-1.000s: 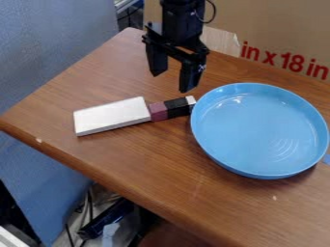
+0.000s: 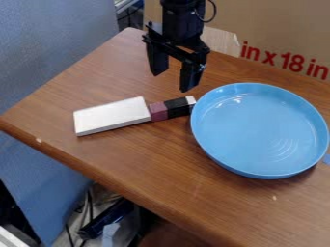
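My black gripper (image 2: 173, 68) hangs above the back of the wooden table, open, with nothing between its two fingers. Below it lies an eraser-like bar (image 2: 112, 116) with a white body and a dark maroon and black end, its tip close to or touching the rim of a blue plate (image 2: 258, 130) on the right side of the table.
A cardboard box (image 2: 284, 39) with red print stands behind the table (image 2: 154, 174). A blue padded surface (image 2: 52, 68) lies left of the table edge. Bare wood is free at the front and back left. Cables and clutter lie below at the lower left.
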